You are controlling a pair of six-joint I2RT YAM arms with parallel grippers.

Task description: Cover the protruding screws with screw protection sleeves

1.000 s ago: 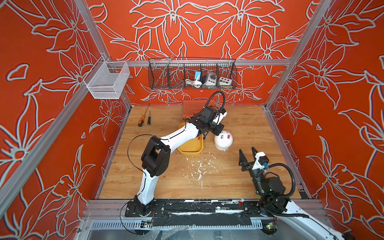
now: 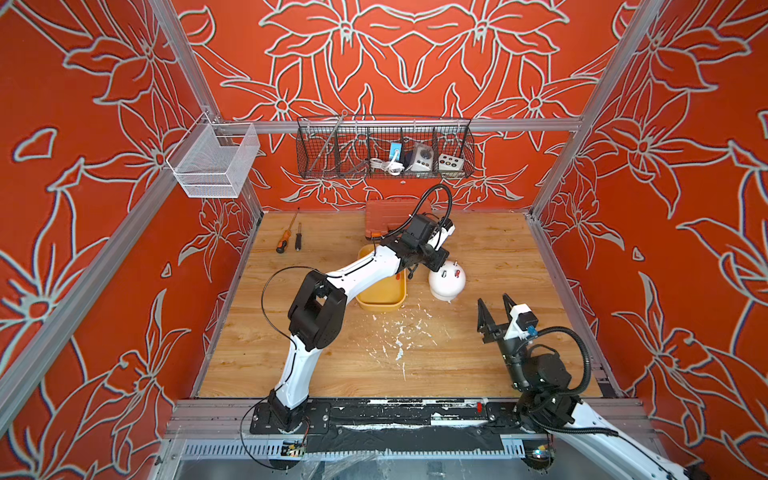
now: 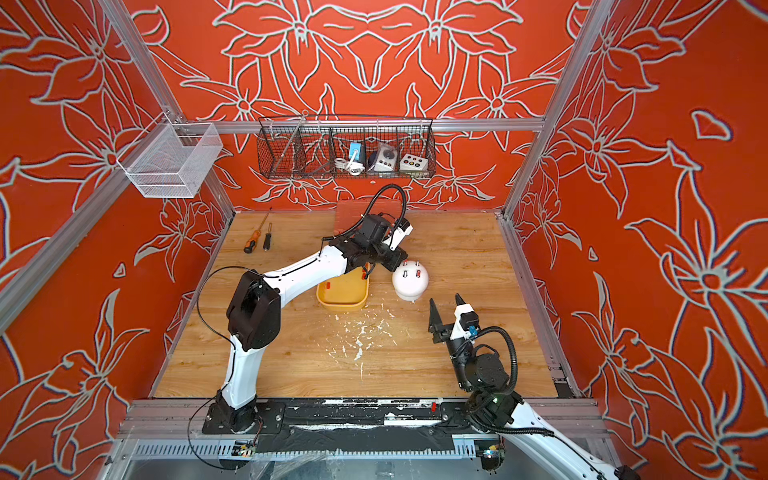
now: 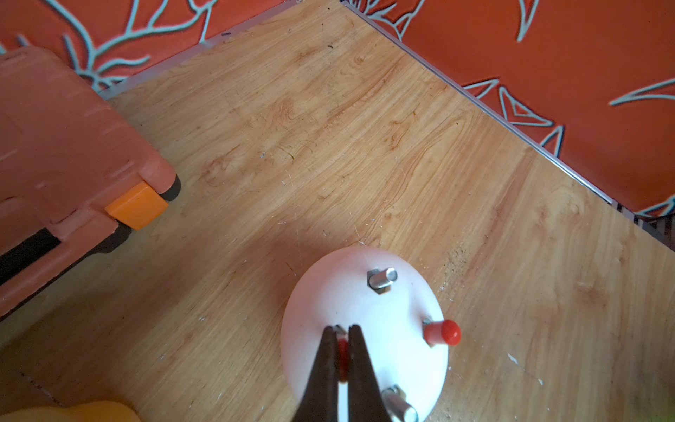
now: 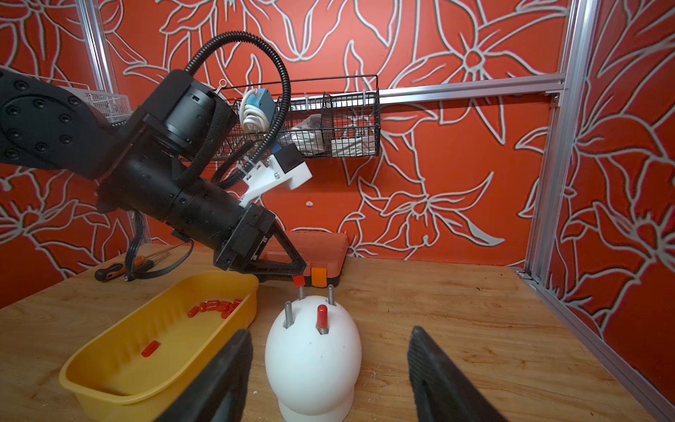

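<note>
A white dome [image 5: 313,351] with upright metal screws stands on the table; one screw, the near one in the right wrist view, wears a red sleeve [image 5: 322,317]. Bare screws show at the left [image 5: 288,314] and back right [image 5: 330,294]. My left gripper is shut on another red sleeve [image 5: 299,280], held right above the remaining back screw [image 5: 301,292]. Sleeve bottom and screw tip look to meet; whether the tip is inside cannot be told. My right gripper [image 2: 494,299] stands open and empty, apart from the dome, on its front right side.
A yellow tray [image 5: 165,379] holding several loose red sleeves sits left of the dome. Behind are a red case [image 4: 63,161] and, at the back left, two screwdrivers [image 2: 285,237]. White scraps [image 2: 400,340] litter the front middle. The right side of the table is free.
My left gripper has shifted very slightly downward above the dome, its arm's elbow moving right a little. The right arm and the dome look unchanged.
</note>
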